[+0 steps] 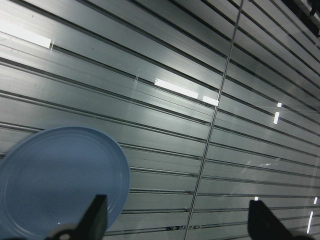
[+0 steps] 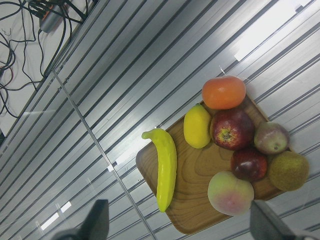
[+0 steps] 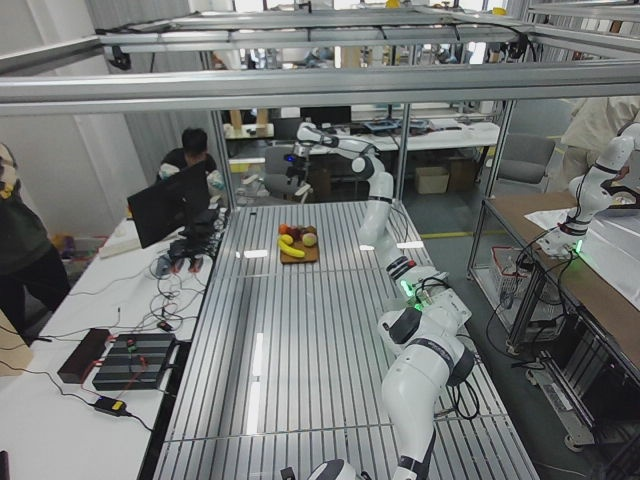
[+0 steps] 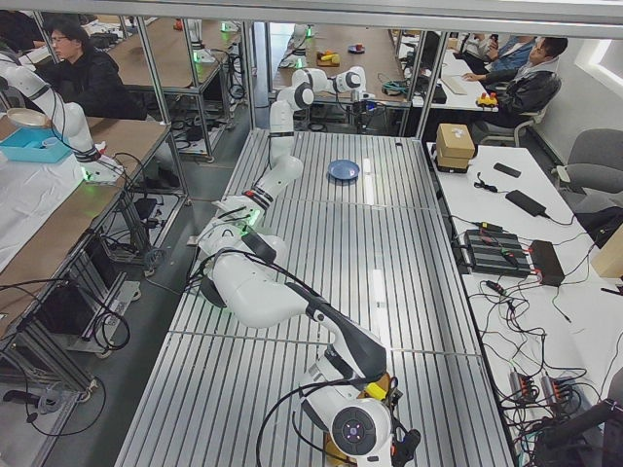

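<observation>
A wooden tray (image 2: 195,170) holds a banana (image 2: 166,170), a lemon (image 2: 197,126), an orange (image 2: 223,92), a peach (image 2: 230,193), apples (image 2: 231,129) and other round fruit. A blue plate (image 4: 343,169) lies at the other end of the slatted table, beneath my left gripper in its wrist view (image 1: 65,175). My left gripper is open, its blurred fingertips wide apart with nothing between them. My right gripper is likewise open above the fruit tray, its fingertips apart at the lower edge of its wrist view.
The metal table (image 3: 290,350) is largely clear between tray and plate. Beside it stand desks with cables, power boxes (image 3: 130,360) and a monitor (image 3: 168,205). Frame posts and an overhead beam (image 3: 320,85) surround the arms. Other benches with robot arms and seated people are around.
</observation>
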